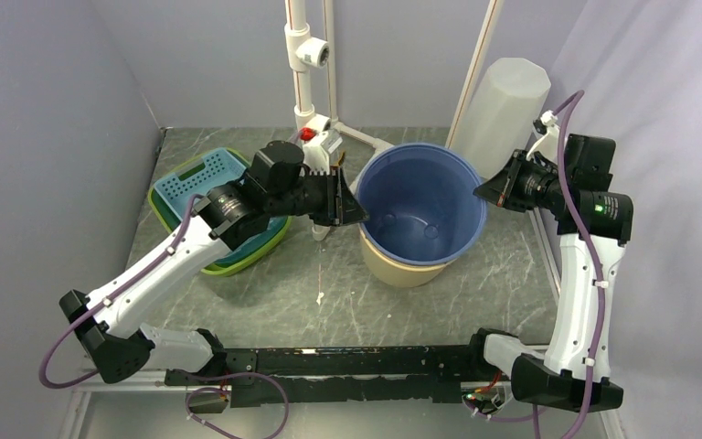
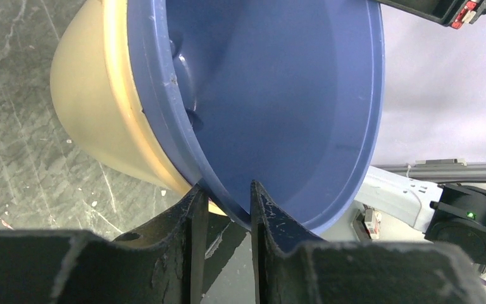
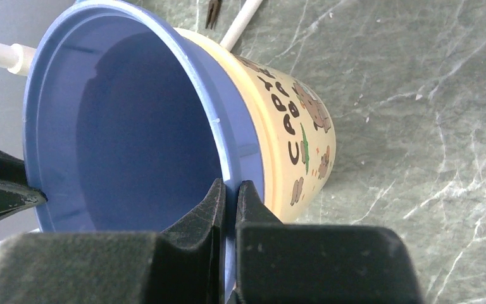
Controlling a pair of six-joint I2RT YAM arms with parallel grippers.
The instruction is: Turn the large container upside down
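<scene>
A large blue container [image 1: 420, 206] sits in a cream container [image 1: 398, 274] with printed capybaras, seen in the right wrist view [image 3: 310, 126]. My right gripper is shut on the blue rim at the right side. My left gripper is at the opposite side, its fingers part open around the blue rim [image 2: 183, 126]; whether they grip it is unclear. In the top view the left gripper [image 1: 356, 212] touches the container's left edge.
Green and teal baskets [image 1: 192, 183] lie at the left. A white translucent bin [image 1: 503, 110] stands behind at right, white pipes [image 1: 302, 82] at the back. The counter's front [image 1: 375, 311] is clear.
</scene>
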